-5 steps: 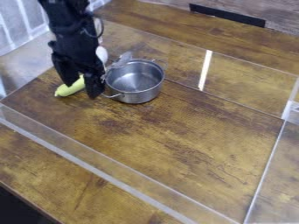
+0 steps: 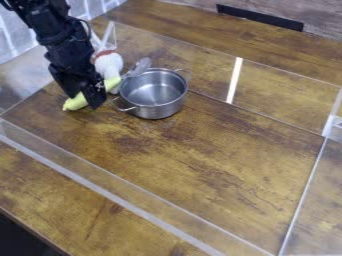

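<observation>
A dark gripper [image 2: 78, 82] hangs low at the upper left, over a pale yellow-green elongated object [image 2: 80, 101] that lies on the wooden surface. The gripper is open; whether it touches the object is hard to tell. A steel pot [image 2: 155, 90] with handles stands just to its right. Behind the gripper is a white, rounded item [image 2: 108, 42] with some red on it, partly hidden. A small grey item [image 2: 138, 65] lies at the pot's back left.
The wooden table [image 2: 201, 170] is clear across the front and right. Clear transparent edging or panels run along the left, front and right. A dark slot [image 2: 261, 15] sits at the back.
The gripper has moved left, away from the pot and over the yellow-green object. The pot looks unmoved.
</observation>
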